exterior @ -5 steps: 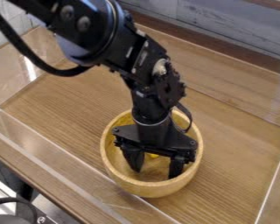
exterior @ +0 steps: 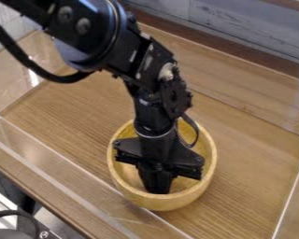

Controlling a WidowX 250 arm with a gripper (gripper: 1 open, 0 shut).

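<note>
A yellow bowl (exterior: 164,196) stands on the wooden table near the front, in the middle of the view. The black gripper (exterior: 156,173) reaches down from above into the bowl, its fingertips low inside it. Whatever is between the fingers is hidden by the gripper's dark body, and they are shut.
The wooden table top (exterior: 78,112) is bare to the left, right and behind the bowl. A pale plank wall (exterior: 239,28) runs along the back. Dark cables and clutter lie off the table's front left edge.
The gripper has shifted slightly within the bowl, and its fingers look closer together than a second ago.
</note>
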